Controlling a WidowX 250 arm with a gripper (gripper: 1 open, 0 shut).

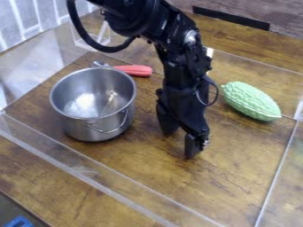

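A black robot arm reaches down from the top, its gripper (180, 133) low over the wooden table right of a steel pot (92, 99), apart from it. The gripper is open, with nothing visible between its dark fingers, though their detail is hard to make out. A pale green bumpy gourd-like object (251, 100) lies to the right. A red-handled utensil (133, 70) lies behind the pot, partly hidden.
The wooden table (142, 182) is clear across the front and at the front right. A small blue object (14, 222) shows at the front-left corner. A white item is partly hidden behind the arm.
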